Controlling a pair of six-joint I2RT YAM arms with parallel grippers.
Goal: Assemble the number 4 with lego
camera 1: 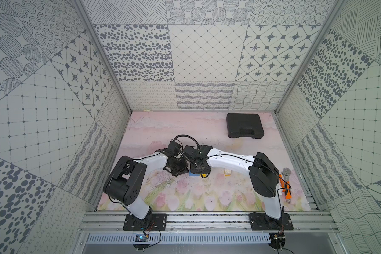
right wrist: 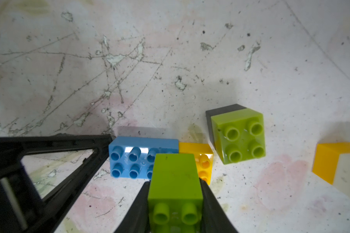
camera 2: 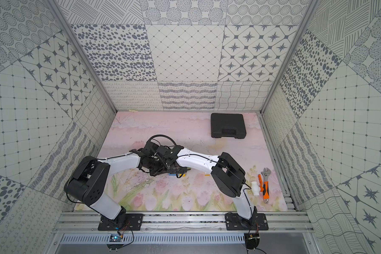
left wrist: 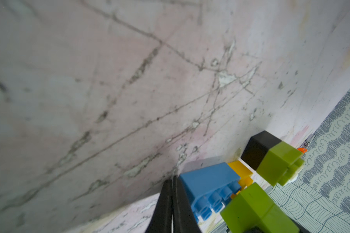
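Observation:
My left gripper is shut with nothing visible between its fingers, at the left end of a blue brick [left wrist: 208,176] lying on the table. My right gripper is shut on a green brick [right wrist: 174,174], held above where the blue brick meets a yellow brick [right wrist: 191,147]. A green brick on a dark one [right wrist: 237,137] stands just right of them in the right wrist view. A yellow-and-white block [right wrist: 336,167] lies further right. In both top views the two grippers meet at the table's centre and largely hide the bricks.
A black case [camera 1: 244,124] lies at the back right. An orange-handled wrench [camera 2: 265,186], another orange tool and a white object [camera 2: 255,188] lie at the right edge. The back and left of the table are mostly clear.

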